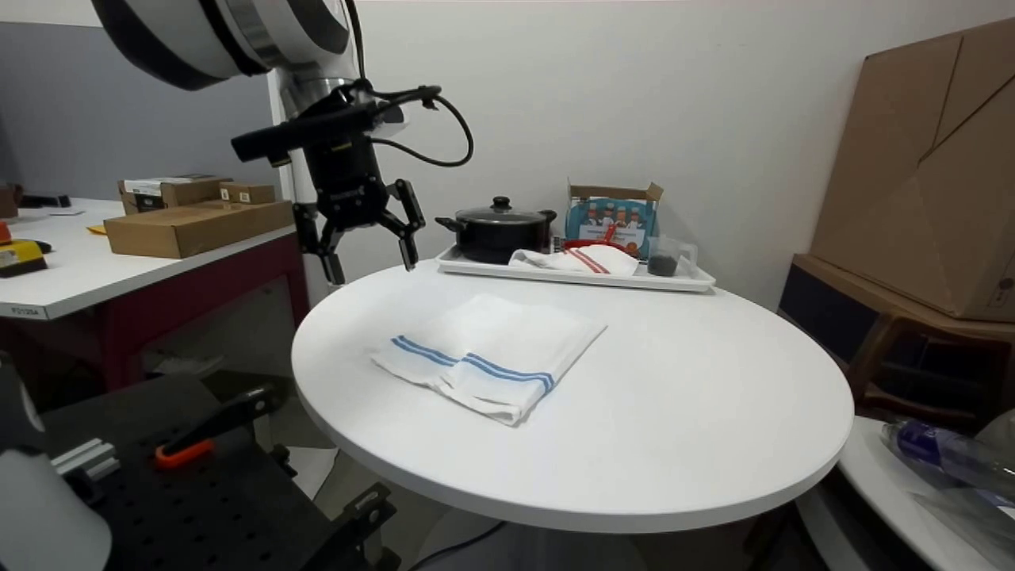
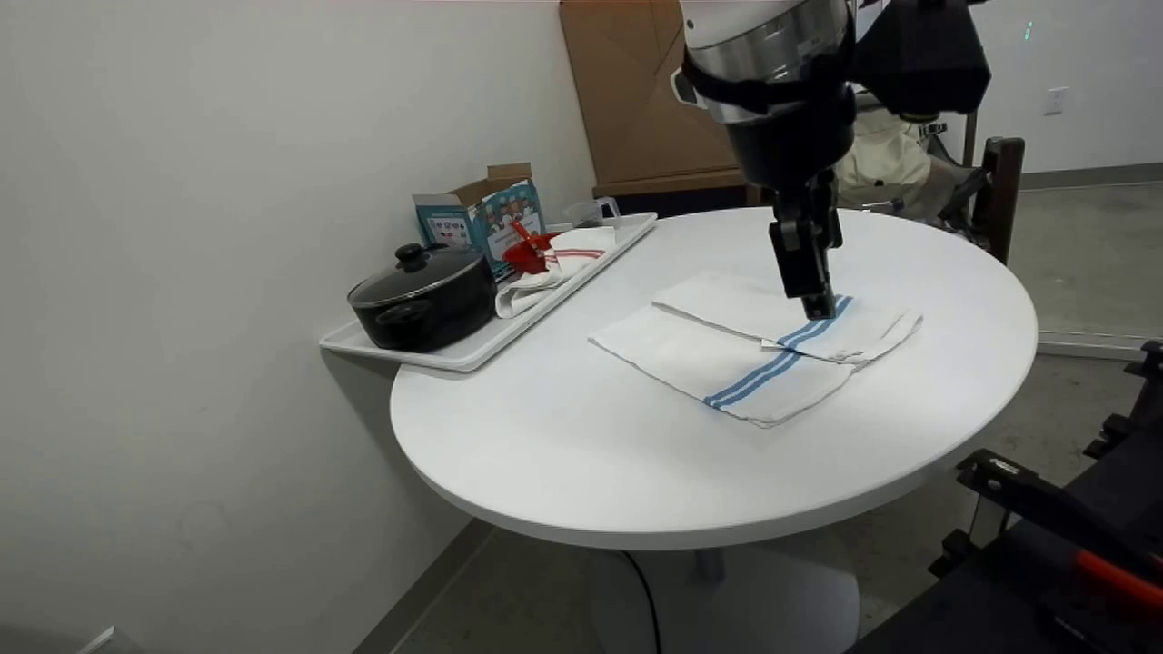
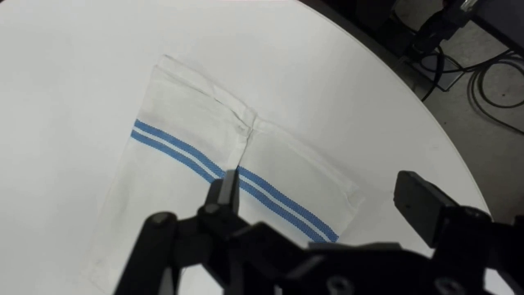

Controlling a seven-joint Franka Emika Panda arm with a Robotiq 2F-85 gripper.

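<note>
A white towel (image 1: 495, 333) with blue stripes lies folded and flat on the round white table (image 1: 704, 409). In the wrist view, a crease runs across the towel (image 3: 172, 105) where two layers meet, and its upper edge is slightly rumpled. My gripper (image 1: 372, 274) hangs above the table's left side in exterior view 1, its fingers wide apart with nothing between them. Exterior view 2 has the gripper (image 2: 812, 311) in front of the towel's striped part (image 2: 763, 381). In the wrist view one finger (image 3: 228, 191) overlaps the stripes; the other (image 3: 417, 206) appears over bare table.
At the table's back, a white tray (image 1: 542, 273) carries a black lidded pot (image 1: 499, 231), a red-striped cloth (image 1: 585, 258), a blue box (image 1: 614, 220) and a clear cup (image 1: 666, 258). The table's front and right are clear.
</note>
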